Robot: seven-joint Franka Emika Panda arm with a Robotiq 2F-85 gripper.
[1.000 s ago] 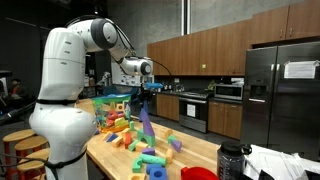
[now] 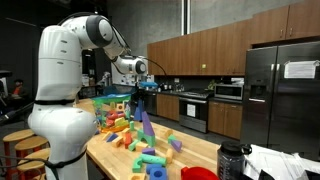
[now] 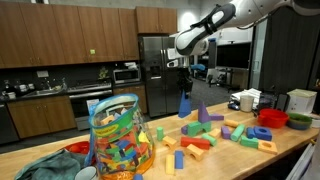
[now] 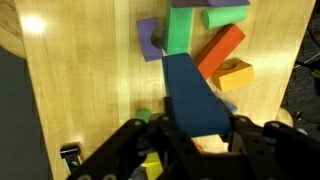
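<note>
A long blue block (image 4: 195, 95) fills the middle of the wrist view, with my gripper shut on its near end. In exterior view 2, the same blue block (image 3: 184, 107) hangs below my gripper (image 3: 185, 94), among the toy blocks over the table. The fingertips are on either side of the block in the wrist view. A purple block (image 4: 149, 39), a green block (image 4: 179, 30), a red block (image 4: 220, 50) and an orange block (image 4: 233, 74) lie beneath or beside it.
A clear, colourful bag (image 3: 122, 140) stands on the table near a red bowl (image 3: 272, 118). In exterior view 1, a black canister (image 2: 231, 160) and a red pan (image 2: 198, 173) occupy the near right. Bare wood (image 4: 90, 75) shows left of the blocks.
My gripper has shifted a little to the left in exterior view 1. The loose blocks on the table look unmoved.
</note>
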